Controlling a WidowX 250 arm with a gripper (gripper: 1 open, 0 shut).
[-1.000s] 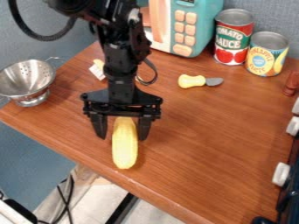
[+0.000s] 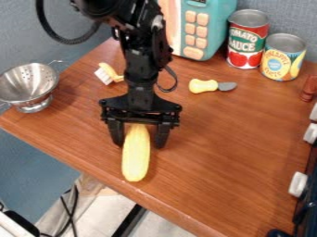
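A long yellow corn-like object lies lengthwise on the wooden table near its front edge. My black gripper is lowered over its far end, with one finger on either side. Whether the fingers press on it or stand apart from it is hard to tell from this view.
A metal colander sits at the left edge. Small yellow-handled items lie behind. A turquoise toy microwave, a tomato can and another can stand at the back. Black equipment lines the right. The middle-right is clear.
The gripper has moved slightly to the right over the last second, still around the yellow object. The object has moved slightly to the right too.
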